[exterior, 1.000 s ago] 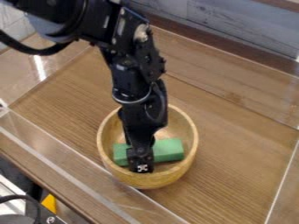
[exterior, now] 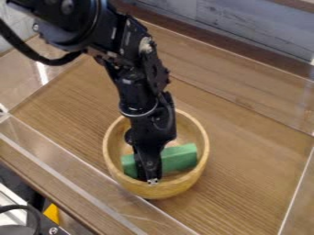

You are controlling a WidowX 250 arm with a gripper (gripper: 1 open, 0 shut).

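Observation:
A round yellow-tan bowl (exterior: pixel 194 180) sits on the wooden table. Inside it lies a green rectangular block (exterior: pixel 179 158). My black gripper (exterior: pixel 150 171) reaches down into the bowl at the block, its fingers over the block's left-middle part. The gripper looks closed on the block, though the arm hides much of the contact.
The wooden table (exterior: pixel 245 110) is clear to the right and behind the bowl. A pale wall runs along the back. At the lower left, beyond the table's edge, are a black cable and a small yellow object (exterior: pixel 51 211).
The gripper has shifted and turned slightly within the bowl over the last second. The green block's angle has varied slightly with it.

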